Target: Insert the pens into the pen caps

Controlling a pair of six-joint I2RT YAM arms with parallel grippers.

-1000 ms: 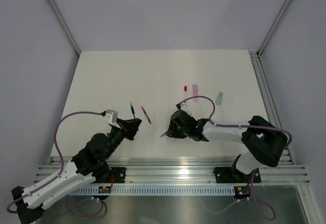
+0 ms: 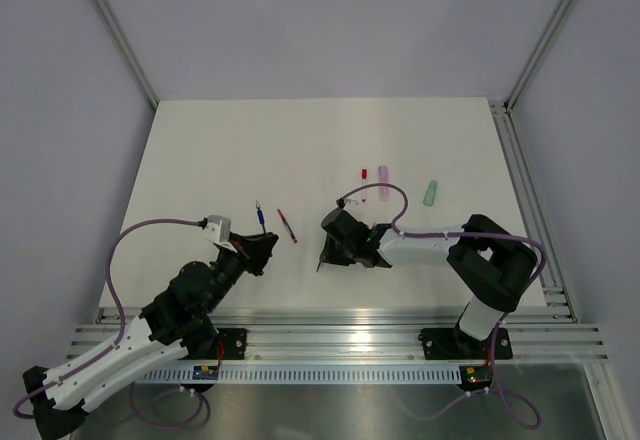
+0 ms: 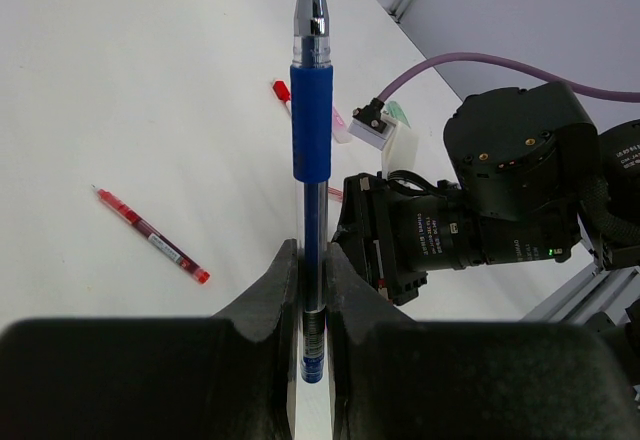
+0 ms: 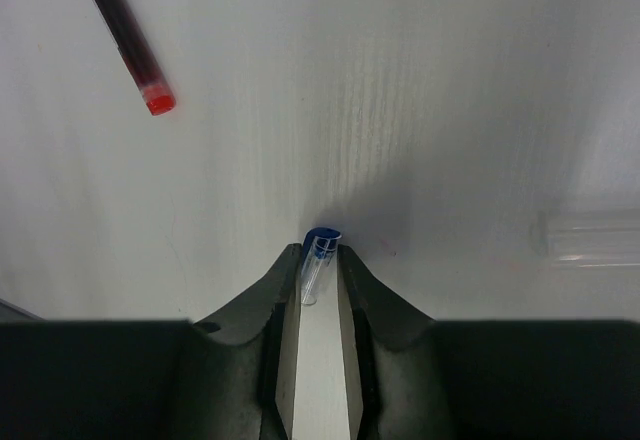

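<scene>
A blue gel pen (image 3: 311, 120) stands upright, tip upward, with my left gripper shut on it. My right gripper is low over the table, its fingertips on either side of a small blue-and-clear cap (image 4: 317, 270); whether they press on it I cannot tell. A red pen (image 2: 287, 225) lies between the two arms, also in the right wrist view (image 4: 125, 35). At the back right lie a red-capped item (image 2: 364, 185), a pink piece (image 2: 383, 182) and a green piece (image 2: 431, 192).
The white table (image 2: 220, 140) is otherwise clear across its back and left. A clear piece (image 4: 595, 240) lies right of the cap in the right wrist view. The right arm covers much of the near right table.
The right arm has moved left and slightly toward the back, its gripper now at the cap. The left arm and its pen have not moved.
</scene>
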